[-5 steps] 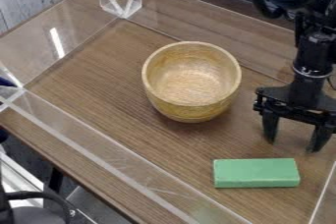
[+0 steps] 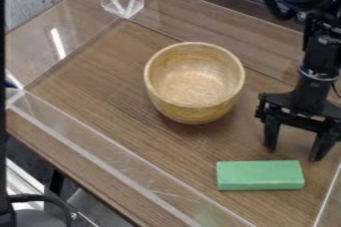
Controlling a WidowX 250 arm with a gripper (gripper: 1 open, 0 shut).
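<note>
My black gripper (image 2: 296, 137) is at the right of the camera view, low over the wooden table, with its two fingers apart and nothing visible between them. It is to the right of a round tan bowl (image 2: 193, 77), which looks empty. A green rectangular block (image 2: 258, 175) lies below the gripper, nearer the front edge, apart from the fingers.
The table (image 2: 114, 121) is clear to the left of the bowl. A clear plastic piece (image 2: 122, 0) stands at the back left. Clear strips run along the left side, and a dark cable lies at the bottom left corner.
</note>
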